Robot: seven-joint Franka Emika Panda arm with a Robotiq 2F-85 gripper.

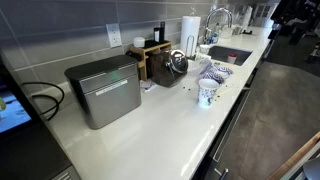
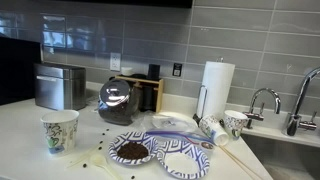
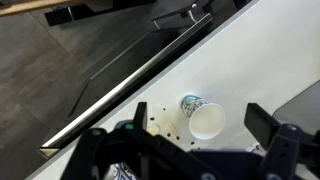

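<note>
My gripper is open in the wrist view, its dark fingers spread wide at the lower left and right. Between them, farther down on the white counter, stands a patterned paper cup (image 3: 207,121), seen from above and apart from the fingers. The same cup (image 2: 59,133) is upright at the left of exterior view 2. Two blue-and-white patterned bowls sit to its right: one bowl (image 2: 131,149) holds something dark brown, the other bowl (image 2: 183,160) something pale. In exterior view 1 the cup (image 1: 207,93) is close to the counter's front edge.
Behind the cup are a silver bin (image 1: 104,90), a dark rounded container (image 2: 117,100) and a paper towel roll (image 2: 214,90). Two more cups are near the sink (image 2: 285,153), one tipped over and the other upright. Small dark bits dot the counter. A wide bare stretch of counter (image 1: 140,140) lies before the bin.
</note>
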